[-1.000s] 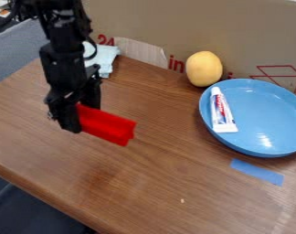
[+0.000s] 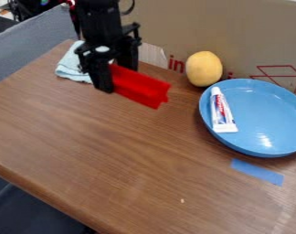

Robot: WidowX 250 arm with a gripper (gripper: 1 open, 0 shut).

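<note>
My black gripper (image 2: 108,71) is at the upper left of the camera view, shut on a red block (image 2: 141,88) that it holds above the wooden table (image 2: 126,164), its long end sticking out toward the right. A blue plate (image 2: 267,123) lies at the right, with a white tube (image 2: 221,111) resting on it near its left side. A yellow egg-shaped object (image 2: 205,69) stands behind the plate to the left.
A pale cloth (image 2: 70,66) lies at the back left, partly behind the gripper. A cardboard wall (image 2: 236,27) runs along the back. A strip of blue tape (image 2: 257,171) is on the table. The front middle of the table is clear.
From a second ago, my gripper and the red block have moved up, away from the table's front, and to the right. The plate, tube and yellow object are unchanged.
</note>
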